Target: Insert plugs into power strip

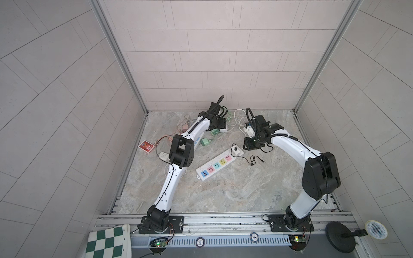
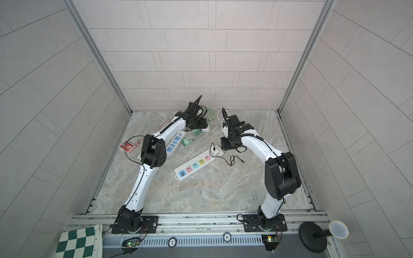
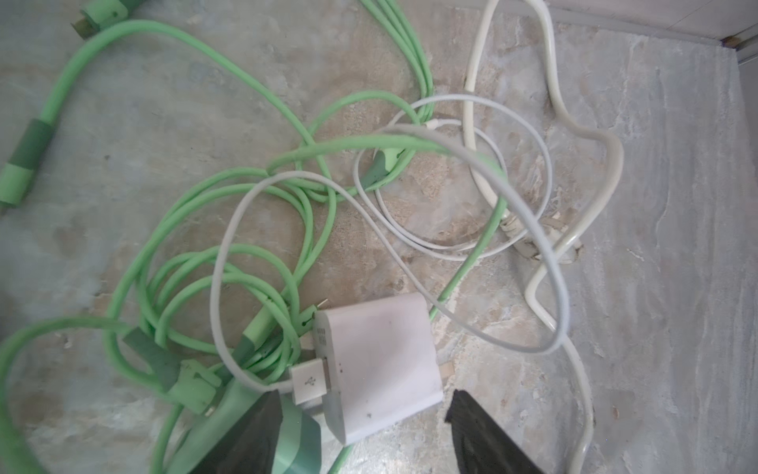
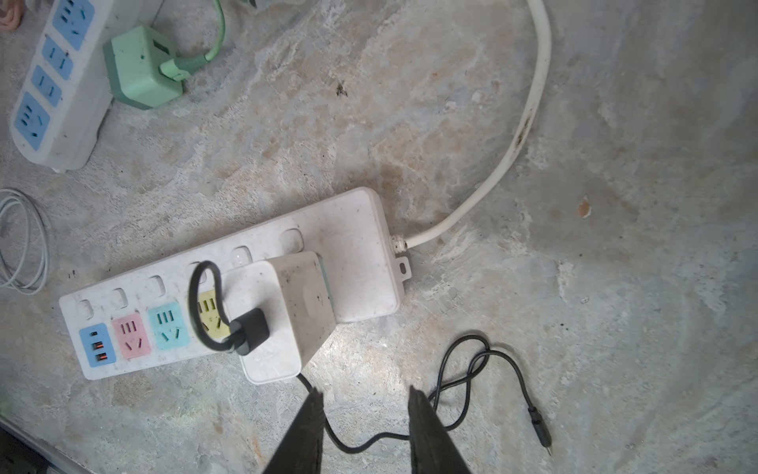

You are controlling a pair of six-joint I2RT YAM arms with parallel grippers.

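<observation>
A white power strip with coloured sockets [image 4: 169, 324] lies mid-table, carrying a white adapter [image 4: 280, 347] with a black plug and cord. Over the back-middle clutter is my left gripper; in its wrist view a white charger [image 3: 379, 363] with a USB plug and a green adapter [image 3: 197, 450] sit just beyond the fingertips. My right gripper is above the strip's adapter end, fingertips near the black cord. Both grippers show spaced fingertips; I cannot tell whether anything is held lower between them.
A blue-socket strip [image 2: 175, 142] with a green adapter [image 2: 186, 142] beside it lies behind-left. Green and white cables tangle at the back. A red card [image 1: 146, 146] lies far left. The front and right of the table are mostly clear.
</observation>
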